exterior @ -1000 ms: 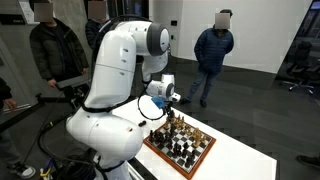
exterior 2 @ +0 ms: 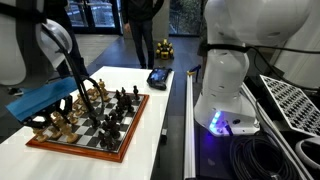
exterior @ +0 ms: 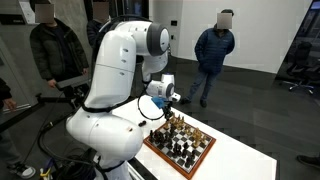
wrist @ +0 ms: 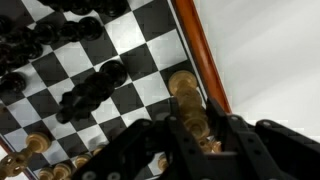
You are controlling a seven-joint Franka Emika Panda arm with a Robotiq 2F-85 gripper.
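A chessboard [exterior: 207, 143] with a brown border lies on a white table, carrying dark and light wooden pieces. My gripper is shut on a light wooden chess piece [wrist: 189, 103], close to the board's border in the wrist view. Whether the piece's base touches the board cannot be told. From outside, the gripper [exterior: 166, 112] appears low over the board's far left part. In exterior view 2 the gripper's flat blue pad [exterior 2: 42, 100] hides part of that side.
Dark pieces [wrist: 92, 90] stand close by on the board, with more light pieces [wrist: 38, 142] near the lower left. Bare table [exterior: 240, 155] lies to the right of the board. A black device [exterior 2: 158, 77] rests behind the board. People stand beyond the table.
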